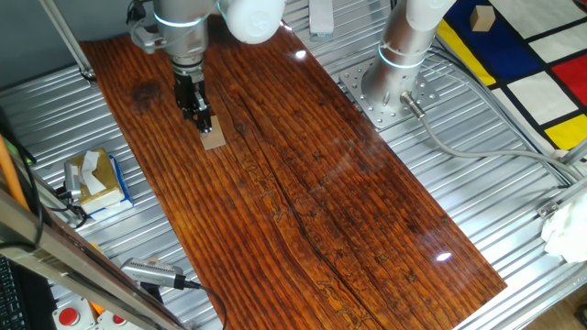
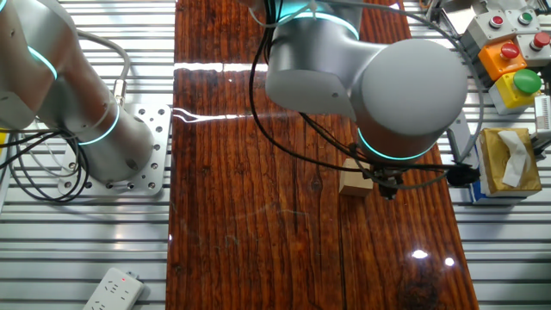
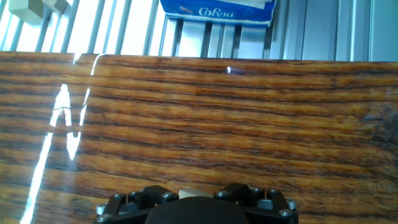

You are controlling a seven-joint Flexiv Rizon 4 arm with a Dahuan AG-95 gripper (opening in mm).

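Observation:
A light wooden block (image 1: 215,139) lies on the brown wooden board, towards its upper left in exterior view 1. Right at the block's upper-left edge are the dark fingertips of my gripper (image 1: 205,129), pointing down. From exterior view 2 the block (image 2: 352,183) shows partly, with the arm and cables covering much of the gripper. At the bottom of the wrist view a pale strip of the block (image 3: 191,194) appears between the two spread black fingers; the dark gripper body hides the rest. Whether the fingers press on it is not clear.
A tissue box (image 1: 94,183) stands off the board's left side on the slatted metal table. My arm's base (image 1: 390,92) is bolted beyond the right edge. A cabled device (image 1: 153,272) lies lower left. Most of the wooden board is bare.

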